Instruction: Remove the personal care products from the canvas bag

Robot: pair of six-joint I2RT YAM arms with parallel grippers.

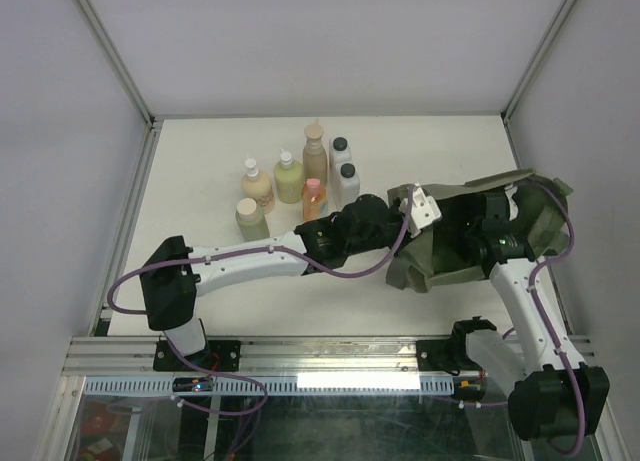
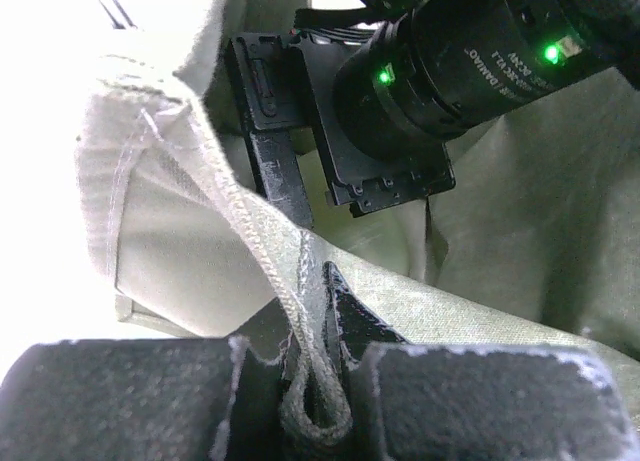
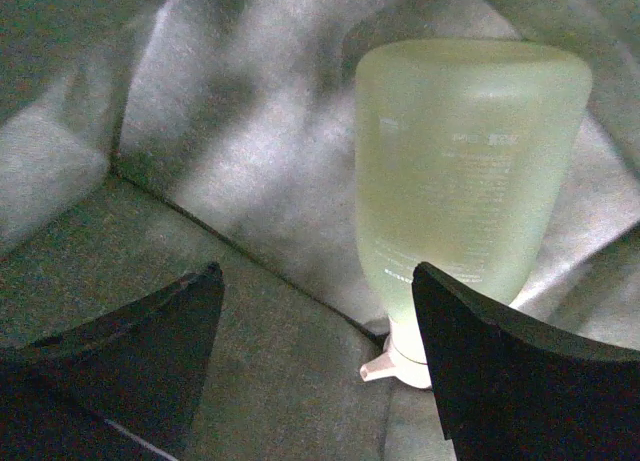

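Note:
The canvas bag [image 1: 420, 253] stands upright at the right of the table, its mouth held wide. My left gripper is shut on the bag's rim, and the cloth edge runs between its fingers. Inside the bag, my right gripper stands part open with nothing gripped. A pale green bottle [image 3: 465, 166] with a whitish pump head lies ahead of it, neck towards the fingers; the right finger [image 3: 500, 346] overlaps its lower side. From the top, the bag's dark interior hides this bottle.
At the back left stand a beige pump bottle [image 1: 257, 188], a green pump bottle [image 1: 289, 179], a brown bottle [image 1: 315, 159], black-capped bottles [image 1: 349, 185], an amber bottle [image 1: 314, 201] and a pale bottle [image 1: 252, 221]. The table's front left [image 1: 260, 306] is clear.

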